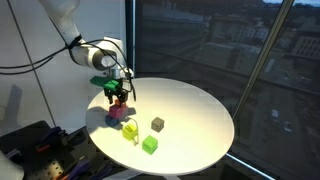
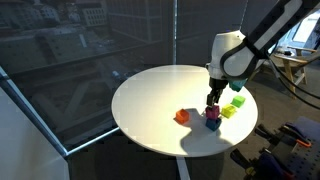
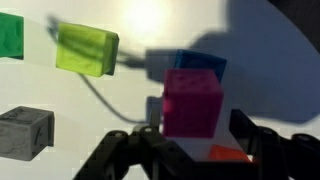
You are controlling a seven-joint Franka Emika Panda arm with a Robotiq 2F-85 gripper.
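A pink cube (image 3: 192, 104) shows between the two fingertips of my gripper in the wrist view. Narrow gaps separate it from the fingers on both sides, so the fingers stand open around it. Behind the pink cube, partly covered by it, is a blue cube (image 3: 205, 60). From the side the pink cube (image 2: 213, 111) appears right above the blue cube (image 2: 213, 124); whether they touch, I cannot tell. The gripper (image 1: 119, 99) is over the pink cube (image 1: 117, 111) at the left of the table.
A yellow cube (image 1: 130, 131), a green cube (image 1: 150, 144) and a grey cube (image 1: 158, 124) lie apart on the white round table (image 1: 195, 120). Close to my fingers is an orange block (image 3: 228, 154). The table's far side is bare.
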